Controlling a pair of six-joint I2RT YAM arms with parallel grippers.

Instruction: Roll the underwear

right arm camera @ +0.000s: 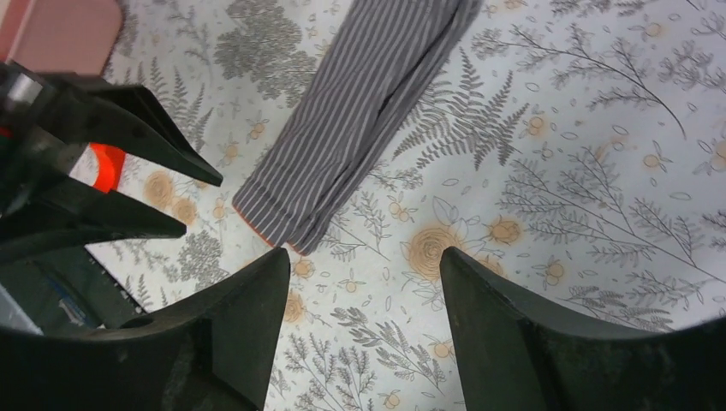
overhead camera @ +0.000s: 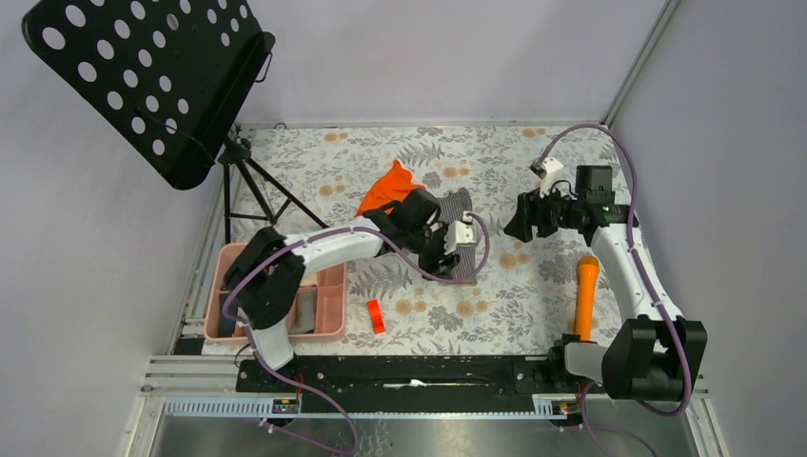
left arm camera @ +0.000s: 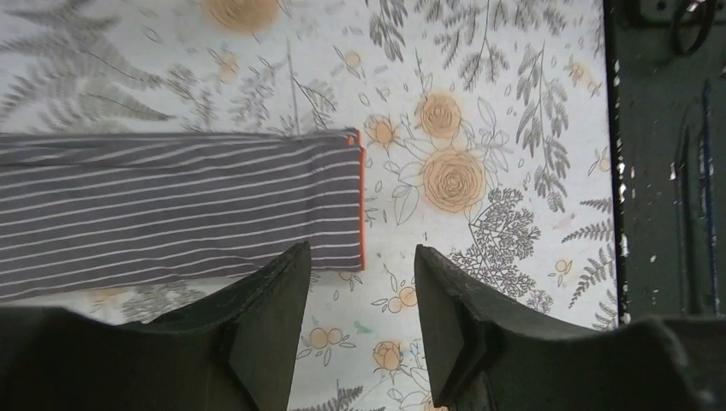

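The grey striped underwear (overhead camera: 458, 206) lies as a long flat strip on the floral surface, partly hidden in the top view by my left gripper (overhead camera: 436, 262), which hangs over its front part. In the left wrist view the underwear (left arm camera: 214, 205) ends in a red-edged short side beyond the open left fingertips (left arm camera: 364, 257). My right gripper (overhead camera: 530, 219) is to the right of the strip, apart from it. In the right wrist view the underwear (right arm camera: 334, 128) lies ahead, with nothing between the separated fingertips.
An orange cloth (overhead camera: 385, 186) lies behind the left arm. A pink divided box (overhead camera: 331, 319) is front left, a red object (overhead camera: 375, 317) near the front, an orange cylinder (overhead camera: 585, 295) at the right. A black stand (overhead camera: 152, 86) rises at back left. The back right is clear.
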